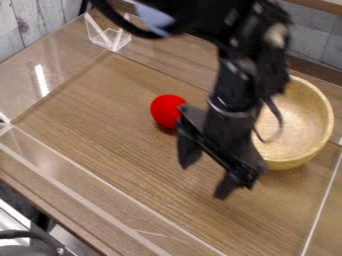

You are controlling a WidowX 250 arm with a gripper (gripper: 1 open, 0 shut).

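Note:
My dark gripper (pixel 214 158) hangs low over the wooden table, open, its several fingers blurred by motion. It is in front of a yellow bowl (pixel 305 118) at the right and to the lower right of a red round object (pixel 167 110), which it partly hides. Whether anything lies between the fingers is not visible.
A clear wire-like or plastic item (pixel 107 35) stands at the back left, near the table's edge. The left and front of the wooden table (pixel 80 170) are otherwise bare.

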